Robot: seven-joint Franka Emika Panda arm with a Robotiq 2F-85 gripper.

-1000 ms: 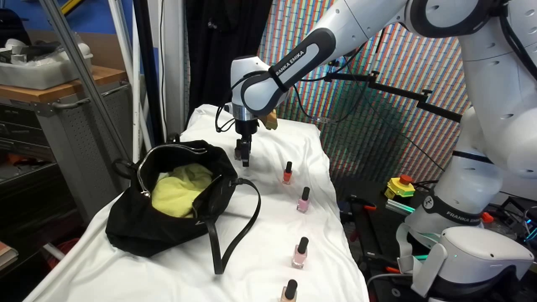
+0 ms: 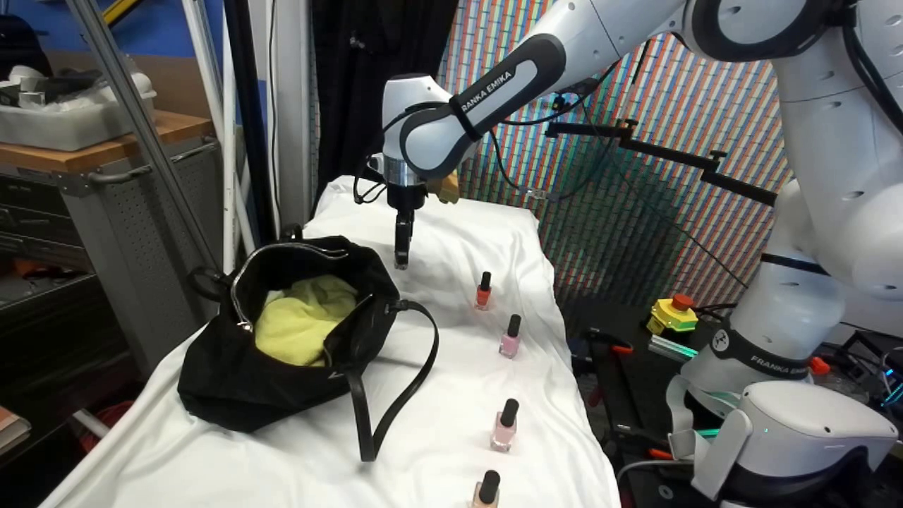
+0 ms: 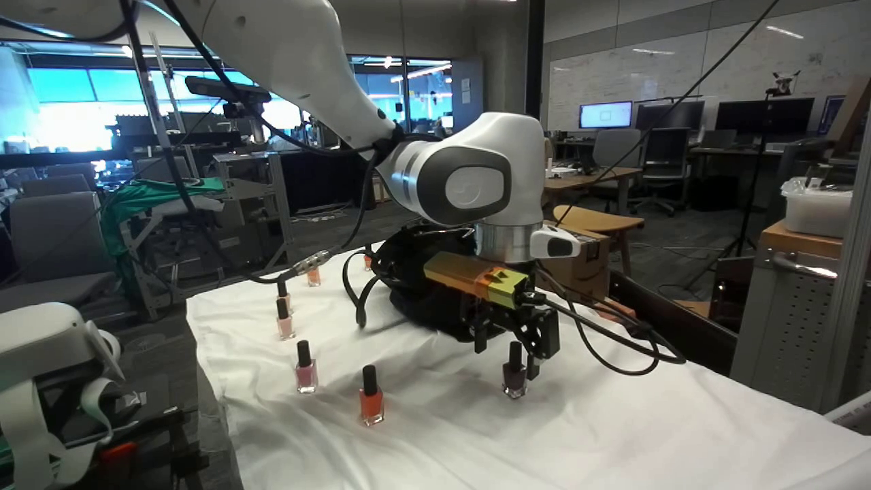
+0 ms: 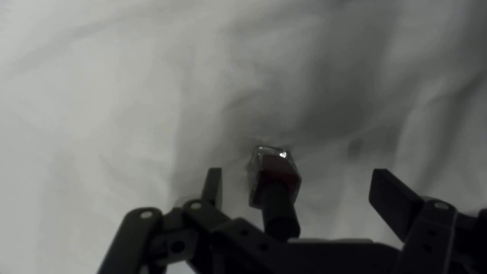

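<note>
A dark-red nail polish bottle (image 4: 276, 176) with a black cap stands upright on the white cloth, seen from above in the wrist view. My gripper is open over it, one finger on each side and wide gaps around the bottle; the left finger is nearer. Exterior view 2 shows the same dark bottle (image 3: 514, 380) beneath the gripper (image 3: 506, 359), its cap near fingertip height. From exterior view 1 the gripper (image 2: 402, 257) largely hides it. A black bag (image 2: 254, 385) sits open to one side, with yellow cloth (image 2: 309, 317) inside.
Further polish bottles stand along the table edge: a red one (image 2: 483, 292), a mauve one (image 2: 509, 337), a pale pink one (image 2: 504, 427) and a beige one (image 2: 486, 491). The bag's strap (image 2: 406, 398) loops onto the cloth. Bare cloth surrounds the dark bottle.
The arm and gripper have risen and shifted slightly left in exterior view 1. The bag and the row of bottles have not moved.
</note>
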